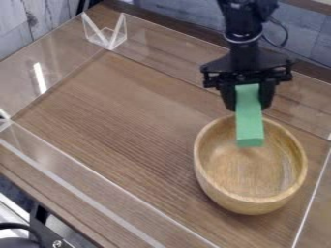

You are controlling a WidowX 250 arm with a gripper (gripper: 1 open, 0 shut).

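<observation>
My black gripper (247,96) is shut on an upright light green block (249,122), which hangs over the back half of a round wooden bowl (250,188). The block's lower end is in front of the bowl's inner back; whether it touches the bowl cannot be told from this view.
The bowl sits on a wooden table (116,126) at the right. The table's left and middle are clear. A small, clear plastic V-shaped piece (106,31) stands at the back left. Grey plank surfaces border the table at the back and back left.
</observation>
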